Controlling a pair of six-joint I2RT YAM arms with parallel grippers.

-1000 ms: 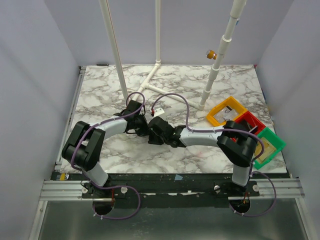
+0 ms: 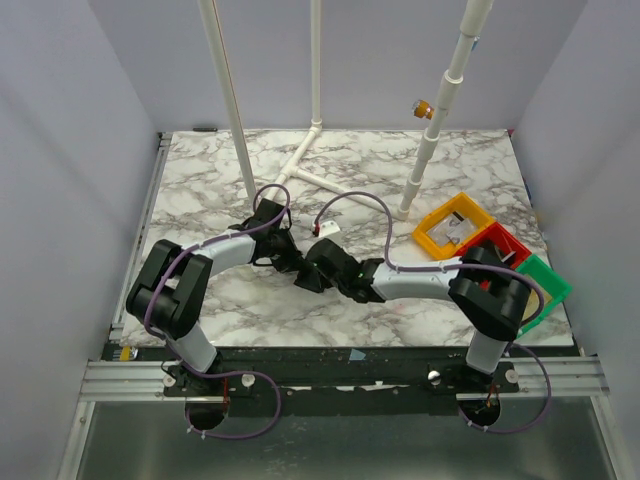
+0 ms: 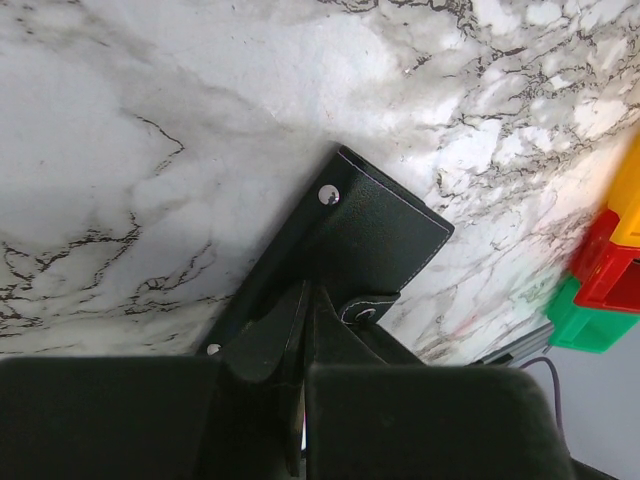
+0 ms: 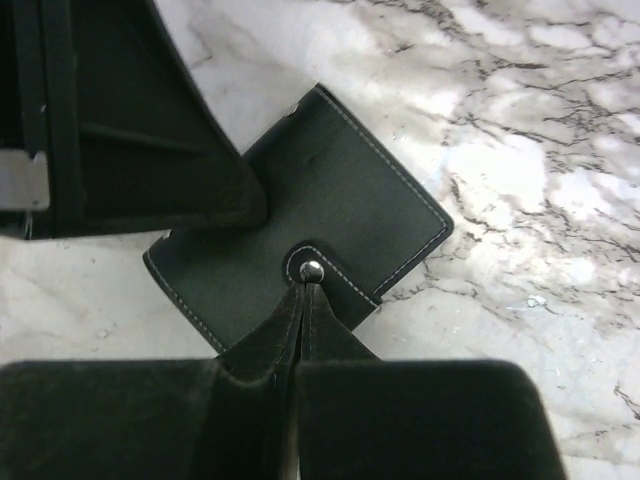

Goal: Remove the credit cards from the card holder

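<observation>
A black leather card holder with white stitching lies on the marble table, mostly hidden under both arms in the top view. My left gripper is shut, its fingertips over the holder near its edge and strap. My right gripper is shut too, its tips at the snap on the holder's strap; another black gripper part reaches over the holder's left side in that view. No card is clearly visible.
Yellow, red and green bins stand at the right. White pipes stand behind the arms. The table front is mostly clear.
My right arm and gripper have shifted slightly to the right and toward the front. The left arm has barely moved.
</observation>
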